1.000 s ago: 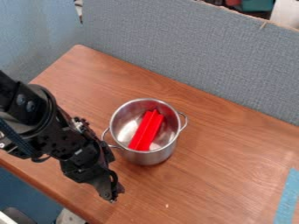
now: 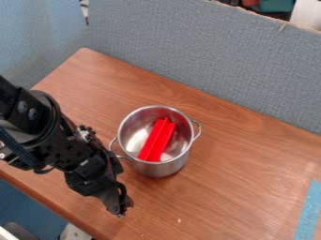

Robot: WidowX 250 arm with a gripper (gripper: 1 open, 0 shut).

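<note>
A steel pot (image 2: pixel 175 165) with two side handles stands on the wooden table, and a long red object (image 2: pixel 157 139) lies inside it, tilted across the bottom. My black gripper (image 2: pixel 118 204) is low over the table, just to the lower left of the pot. It is open, and I see nothing held in it, though its fingers partly overlap in this view.
The wooden table (image 2: pixel 238 187) is clear to the right of the pot and behind it. A strip of blue tape (image 2: pixel 307 211) lies at the right edge. Grey padded panels (image 2: pixel 201 52) border the back and left.
</note>
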